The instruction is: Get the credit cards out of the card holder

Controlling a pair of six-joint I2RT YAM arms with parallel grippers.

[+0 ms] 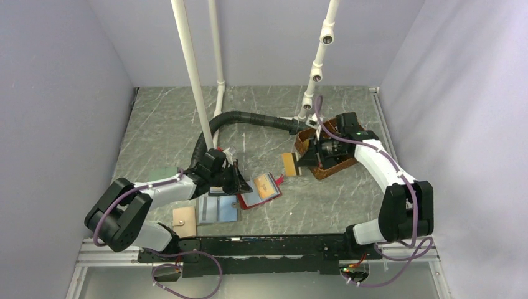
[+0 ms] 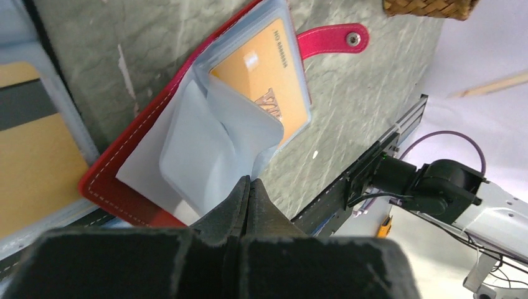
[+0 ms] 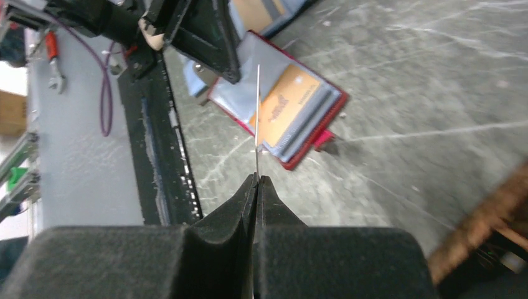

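Observation:
The red card holder [image 2: 137,156] lies open on the table beneath my left gripper. That gripper is shut, with the corner of a clear sleeve [image 2: 199,143] at its fingertips; the sleeve is lifted and creased. A yellow card [image 2: 264,75] sits in another sleeve of the holder. My right gripper is shut on a card [image 3: 258,112], seen edge-on there. From above, this held card [image 1: 290,164] shows a yellow-orange face with a dark stripe, apart from the holder and to the left of the basket.
A wicker basket [image 1: 327,172] stands at the right, partly under the right arm. Several other holders lie at the left: a blue one [image 1: 218,210], a tan one [image 1: 184,221] and a green one [image 1: 163,174]. A black hose [image 1: 249,116] crosses behind. The front middle table is clear.

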